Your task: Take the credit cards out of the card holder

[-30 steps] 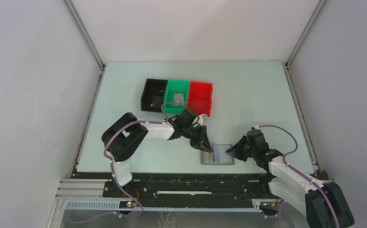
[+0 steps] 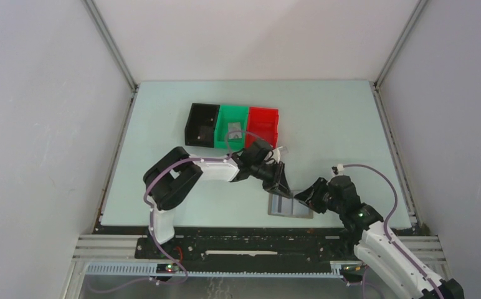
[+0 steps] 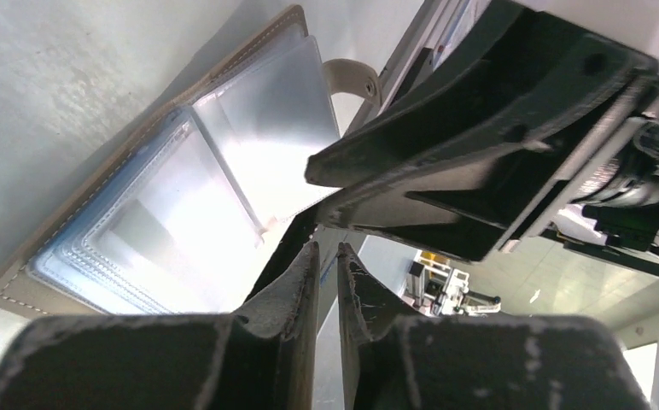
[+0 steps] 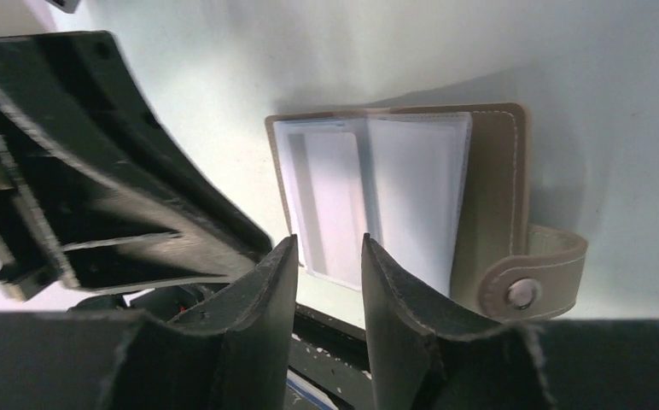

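Observation:
A tan card holder (image 2: 291,209) lies open at the table's front edge, its clear sleeves facing up. In the left wrist view its sleeves (image 3: 168,231) fill the left half, with a tan strap at the upper right; in the right wrist view the strap (image 4: 552,260) has a snap. My left gripper (image 2: 278,193) is over the holder's left part, my right gripper (image 2: 306,199) over its right side. Both are open, fingertips a small gap apart, nothing seen between them. I cannot make out cards clearly in the sleeves.
A black bin (image 2: 197,115), a green bin (image 2: 232,111) with a grey item in it, and a red bin (image 2: 263,121) stand behind the left arm. The back right of the table is clear. The front edge is just below the holder.
My left gripper has moved right over the holder, and the right gripper has shifted slightly. The holder sits a little further right than one second ago.

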